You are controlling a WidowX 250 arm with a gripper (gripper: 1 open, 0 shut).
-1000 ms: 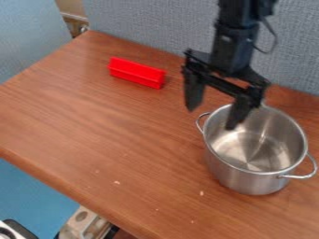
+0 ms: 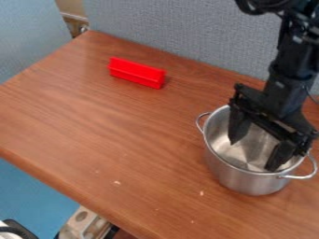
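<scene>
A steel pot (image 2: pixel 244 179) with two loop handles stands on the right of the wooden table. My black gripper (image 2: pixel 259 142) hangs down into the pot from the upper right, its fingers spread apart. Whether anything is between them is hard to see against the dark gripper. A red block (image 2: pixel 136 73) lies at the back left, apart from the pot.
A grey padded wall (image 2: pixel 174 28) runs along the back. The left and front of the tabletop are otherwise clear. Below the table's left edge is a blue surface (image 2: pixel 32 191).
My gripper has moved right and down from above the pot's left rim into the pot. The pot and red block look unmoved.
</scene>
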